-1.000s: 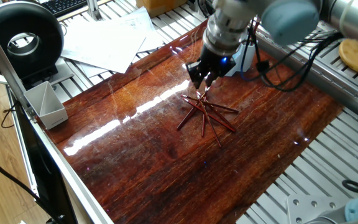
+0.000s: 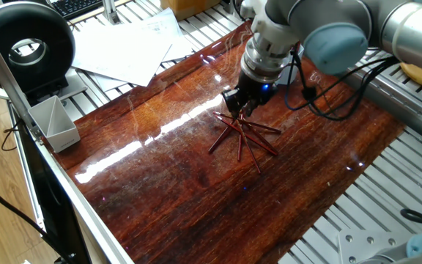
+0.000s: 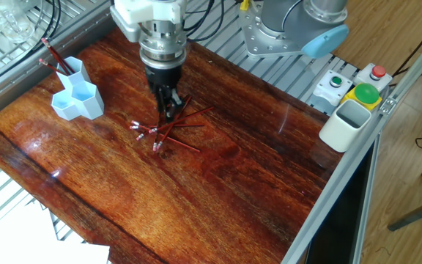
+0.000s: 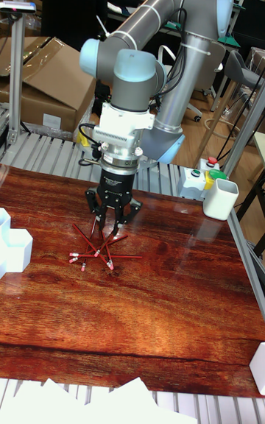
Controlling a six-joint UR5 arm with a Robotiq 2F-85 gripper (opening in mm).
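Several dark red pencils [image 2: 250, 150] lie crossed in a loose pile on the brown wood-grain board. Their pale ends [image 4: 110, 264] show in exterior view 3. My gripper [image 4: 108, 229] points down over the pile, open, its fingers apart and its tips close to the pencils. Whether a tip touches a pencil or the board, I cannot tell. A pale blue holder of joined hexagonal cups [image 3: 86, 108] stands left of the gripper in exterior view 2, with a few pencils [image 3: 54, 56] upright in one cup. In exterior view 1 the arm mostly hides it.
A white square cup [image 3: 334, 137] stands at the board's edge, near a green and a red push button [image 3: 377, 72]. Papers [image 2: 127, 55] lie on the slatted table beyond another edge. Much of the board [image 3: 123, 198] is bare.
The gripper has come down closer to the pile, and the arm above it has shifted in exterior view 1. The pencils lie as before.
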